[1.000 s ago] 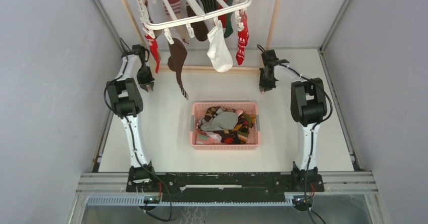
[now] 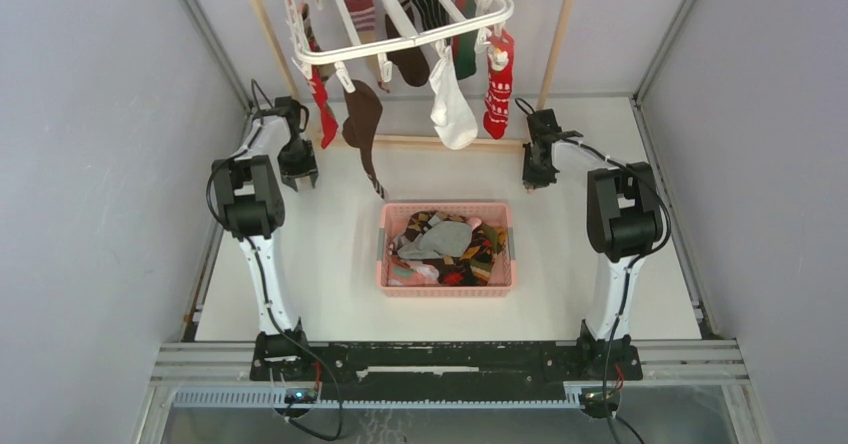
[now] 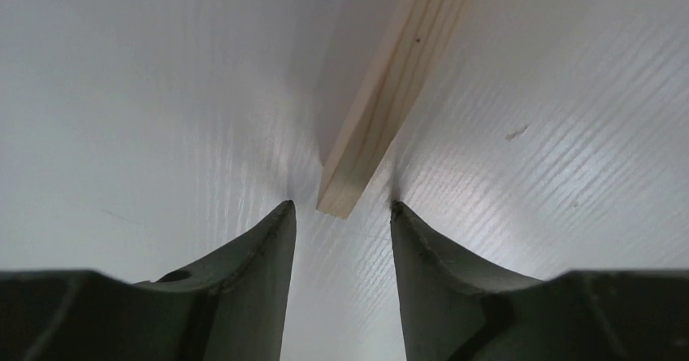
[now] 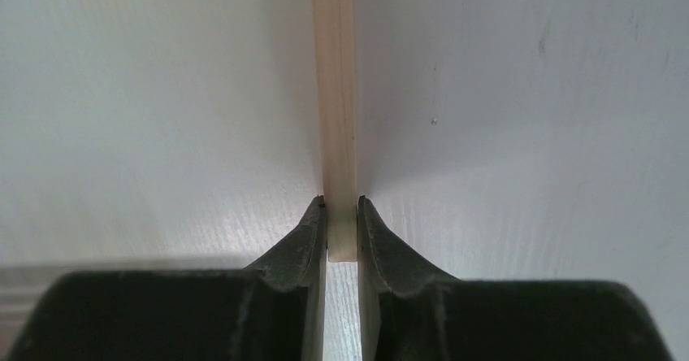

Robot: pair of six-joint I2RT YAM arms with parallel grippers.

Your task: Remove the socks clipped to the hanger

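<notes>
A white hanger (image 2: pixel 398 50) hangs at the top of the top view with socks clipped to it: white (image 2: pixel 452 104), red patterned (image 2: pixel 498 84), dark brown (image 2: pixel 362 114) and several others. My left gripper (image 2: pixel 298 182) is open at the end of a wooden bar (image 3: pixel 375 113); in the left wrist view the bar end lies just beyond the fingertips. My right gripper is shut on the end of another wooden bar (image 4: pixel 336 84), which lies over the white surface.
A pink basket (image 2: pixel 445 292) full of clothes stands in the middle of the white board (image 2: pixel 340 319), below the hanger. The board around the basket is clear. Grey walls border both sides.
The hanger with its socks has moved right and slightly down in the top view, swinging socks with it. Both grippers have moved slightly the same way, the right one with its bar.
</notes>
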